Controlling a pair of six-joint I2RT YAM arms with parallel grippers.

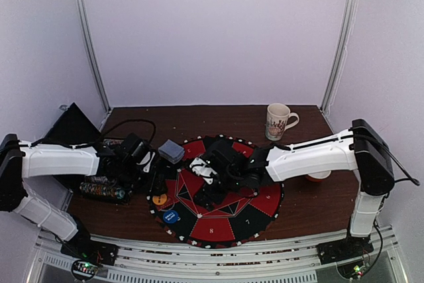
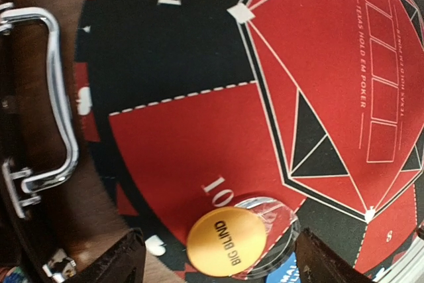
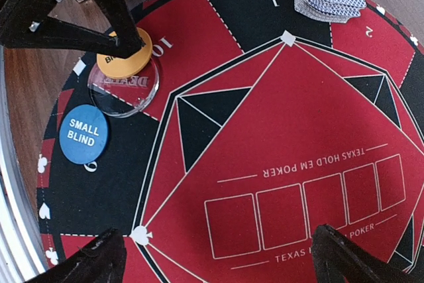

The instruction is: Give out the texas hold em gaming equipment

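The yellow BIG BLIND button (image 2: 226, 241) rests partly over a clear dealer disc (image 3: 124, 97) on the round poker mat (image 1: 212, 226), with the blue SMALL BLIND button (image 3: 83, 134) beside them. My left gripper is over the yellow button, fingers apart, nothing visibly held. My right gripper hangs open above the mat's red centre, nothing between its fingers. A deck of cards (image 1: 171, 151) lies at the mat's back left edge.
A black case (image 1: 66, 124) with chip rows (image 1: 103, 190) stands at the left. A mug (image 1: 277, 122) is at the back right, a bowl (image 1: 318, 176) behind the right arm.
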